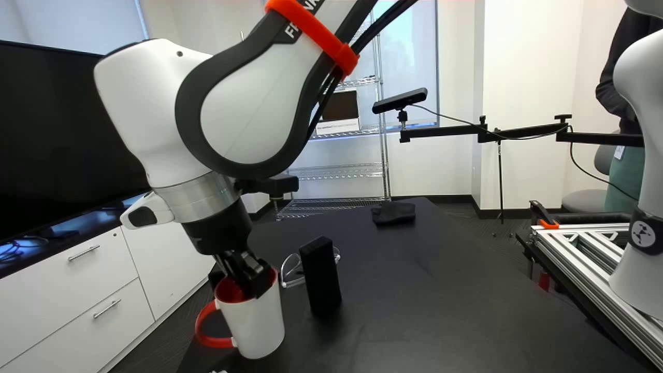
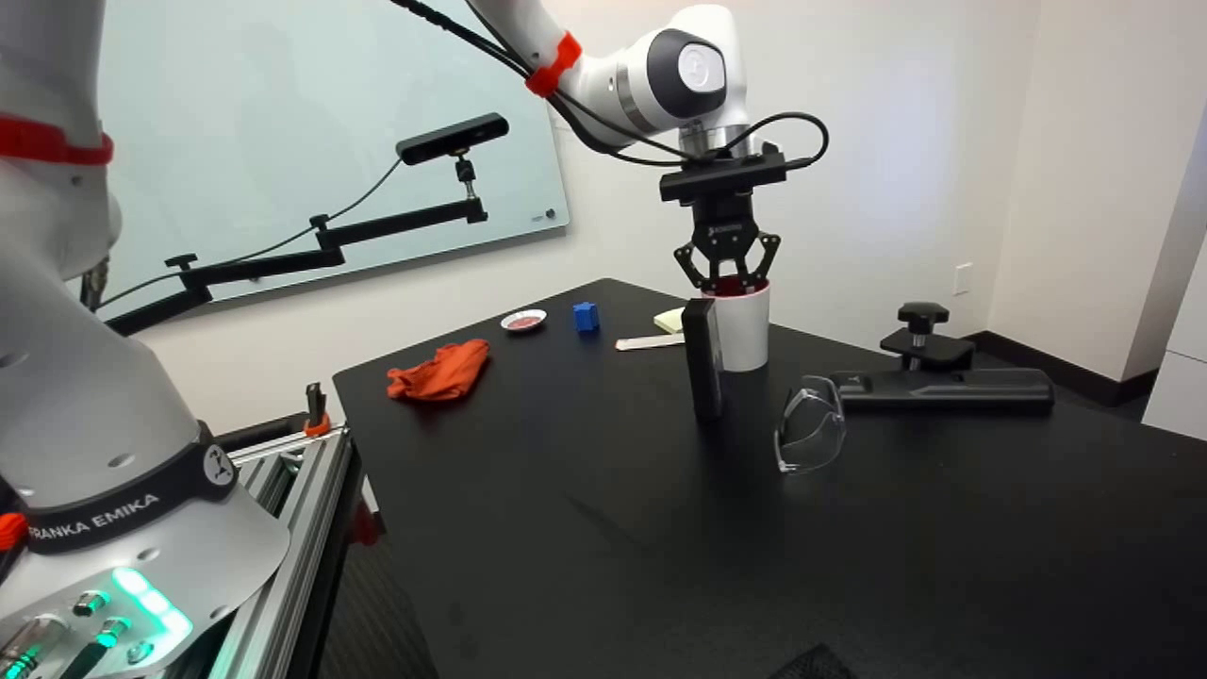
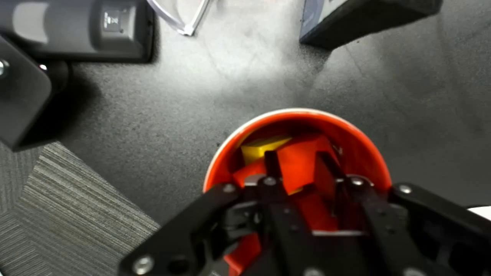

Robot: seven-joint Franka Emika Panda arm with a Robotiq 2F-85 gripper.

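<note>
A white mug point(image 1: 255, 327) with a red inside and red handle stands on the black table. My gripper point(image 1: 249, 287) points down into its mouth. In the wrist view the gripper has its fingers apart, within the mug's rim point(image 3: 294, 111). A red-orange piece point(image 3: 297, 158) shows between and below the fingers, and a yellow block point(image 3: 263, 148) lies beside it in the mug. Whether the fingers touch the red-orange piece is hard to tell. In the second exterior view the mug point(image 2: 743, 334) hides the fingertips.
A black upright box point(image 1: 320, 276) and clear glasses point(image 1: 292, 270) stand near the mug. Farther off lie an orange cloth point(image 2: 441, 372), a blue block point(image 2: 585, 317) and a small dish point(image 2: 522, 322). A black clamp point(image 2: 945, 389) sits at the table edge. Much of the table is bare.
</note>
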